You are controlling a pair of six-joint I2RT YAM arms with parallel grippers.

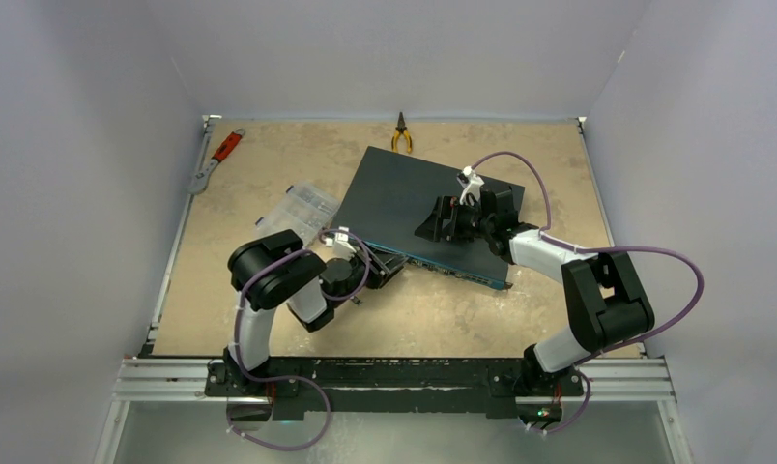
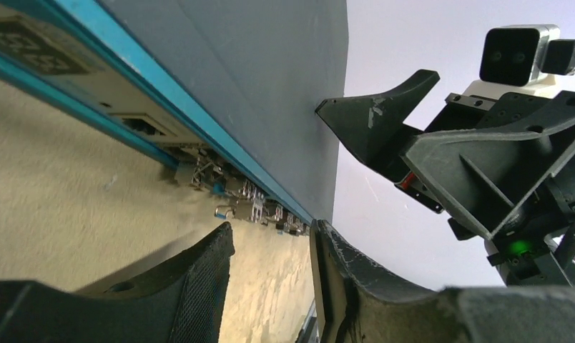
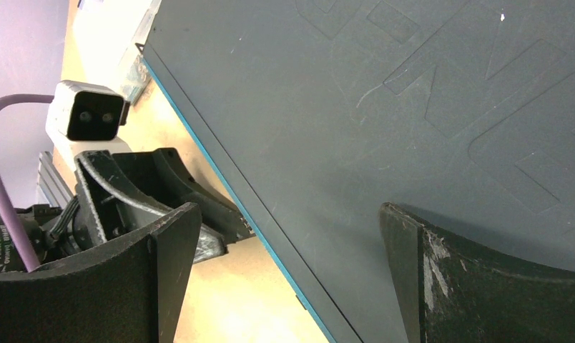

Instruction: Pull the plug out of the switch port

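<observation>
The dark, flat switch (image 1: 418, 198) lies with its blue-edged port side toward the front. Along that side, in the left wrist view, several small metal plugs (image 2: 254, 209) stick out of the ports in a row. My left gripper is open in front of them, its fingers apart and nothing visibly held. The plugs appear beyond the fingertips; I cannot tell whether any touches. From above, the left gripper (image 1: 402, 261) sits close to the switch's front edge. Over the switch's top, my right gripper stands open and empty.
A clear plastic box (image 1: 305, 210) stands left of the switch, and yellow-handled pliers (image 1: 401, 133) lie behind it. A red-handled tool (image 1: 217, 160) is at the back left. Near the left wrist lies a small dark piece (image 1: 356, 301). The front table is mostly clear.
</observation>
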